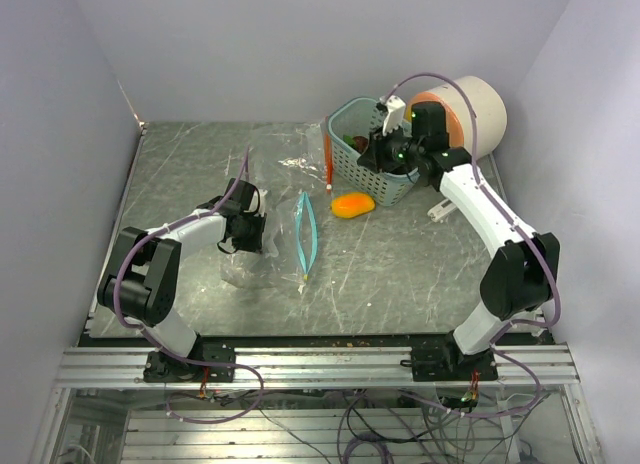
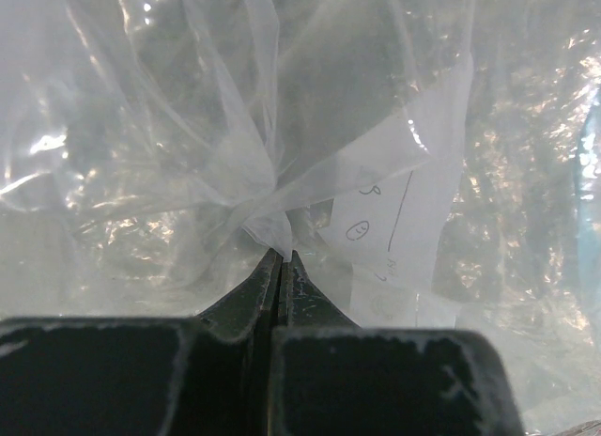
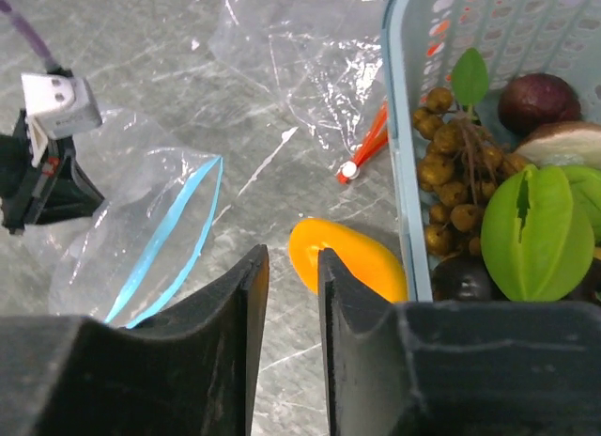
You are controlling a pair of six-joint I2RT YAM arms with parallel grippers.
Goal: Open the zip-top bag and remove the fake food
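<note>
The clear zip top bag (image 1: 270,269) lies on the table with its blue zip strip (image 3: 160,243) spread into an open loop. My left gripper is shut on a pinched fold of the bag's film. An orange fake fruit (image 1: 353,205) lies on the bare table right of the bag, in front of the basket. My right gripper hangs above it at the basket's edge, fingers part open, with nothing seen between them.
A mint basket (image 1: 357,114) of fake produce stands at the back right, beside a white drum (image 1: 475,114). More clear film with a red slider (image 3: 372,135) lies behind the bag. The right front of the table is clear.
</note>
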